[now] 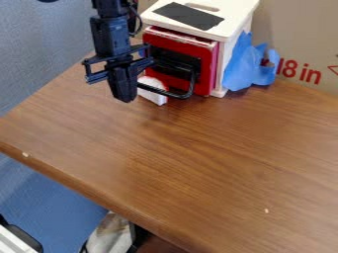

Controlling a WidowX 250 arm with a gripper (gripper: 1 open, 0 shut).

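Observation:
My black gripper (125, 85) hangs at the upper left of the table, at the left side of a white toy appliance (199, 15) with a red front door (180, 55). The door carries a black bar handle (185, 93), whose left part runs behind or against my gripper. I cannot tell whether the fingers are open, shut or holding the handle. A small white piece (154, 96) lies low behind the handle.
A blue crumpled cloth or bag (248, 65) sits right of the appliance, before a cardboard panel (301, 40). The wooden table (179, 173) is clear across the middle and front.

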